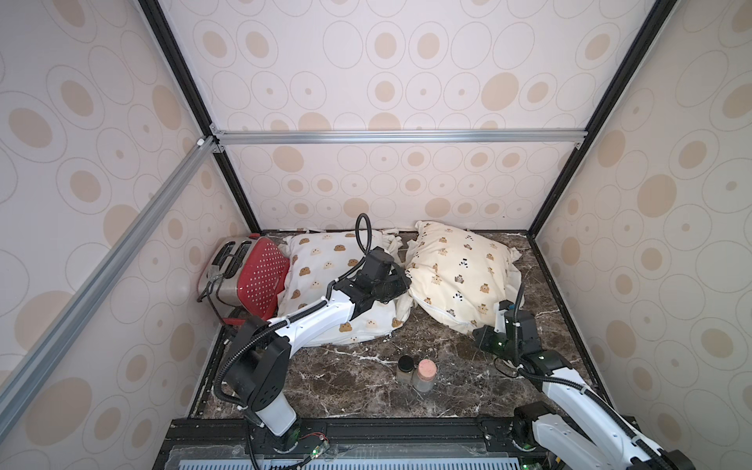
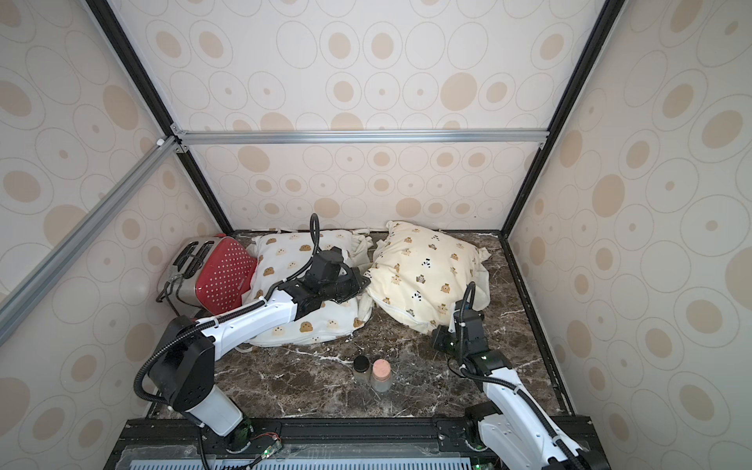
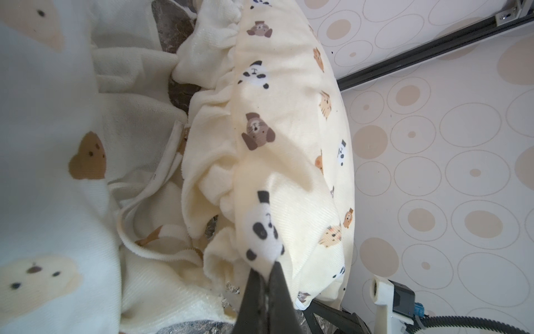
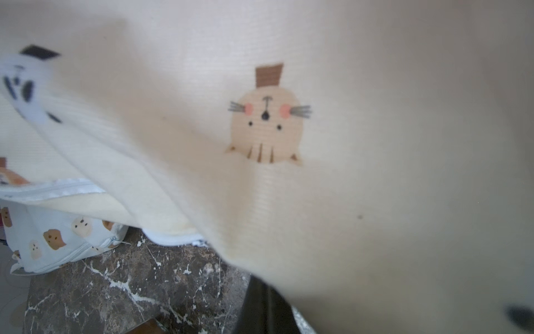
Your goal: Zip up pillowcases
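A cream pillow (image 1: 462,274) printed with small animals lies at the right, a white pillow (image 1: 321,266) with brown prints at the left. At the cream pillow's left edge, my left gripper (image 1: 407,286) is shut on a pinch of its cloth; in the left wrist view a panda-printed fold runs down to the fingertips. Near the pillow's front corner is my right gripper (image 1: 477,334), shut with nothing seen between its fingers, and cream cloth partly covers their tips. A pale zipper (image 4: 172,238) shows along the cream pillow's lower edge in the right wrist view.
A red dotted toaster (image 1: 246,274) stands left of the white pillow. Two small jars, one with a black lid (image 1: 405,363) and one with a pink lid (image 1: 426,369), stand in front. Dark marble countertop (image 1: 337,384) is bare around them.
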